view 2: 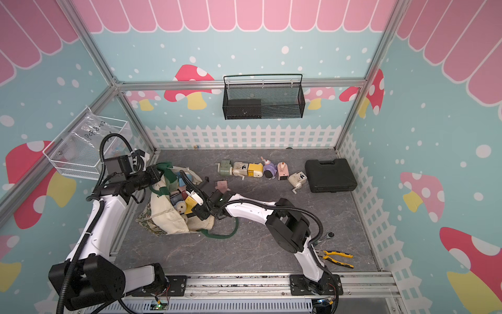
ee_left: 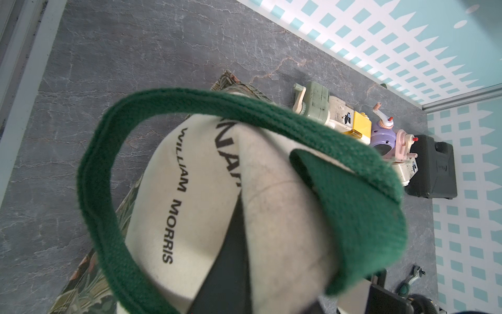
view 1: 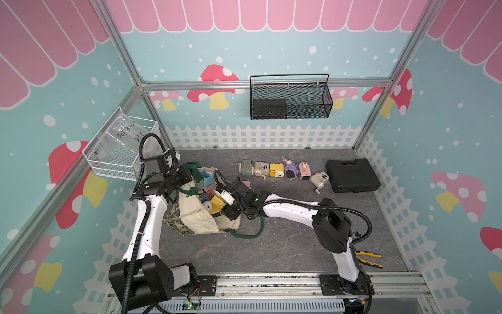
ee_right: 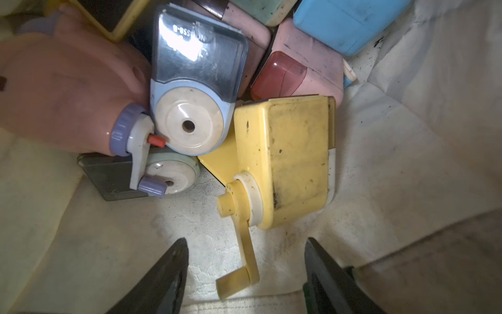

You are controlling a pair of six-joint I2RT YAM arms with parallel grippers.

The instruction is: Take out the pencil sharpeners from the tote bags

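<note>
The cream tote bag (view 1: pixel 196 215) with green handles lies open on the left of the table, several sharpeners inside. In the left wrist view, my left gripper is shut on the bag's cloth edge; one finger is hidden behind the fabric. My right gripper is open over the bag, the crank arm of a yellow sharpener (ee_right: pixel 298 157) in view between its fingers. Beyond it sit a blue-grey sharpener (ee_right: pixel 198 68), a pink sharpener (ee_right: pixel 308 57), a bright blue one (ee_right: pixel 350 23) and a peach one (ee_right: pixel 68 89).
A row of removed sharpeners, including a green one (view 1: pixel 246 168) and a purple one (view 1: pixel 290 170), stands at the back. The black case (view 1: pixel 353 175) lies to their right. Pliers (view 1: pixel 369 258) rest at the front right. Table room is clear in the front middle.
</note>
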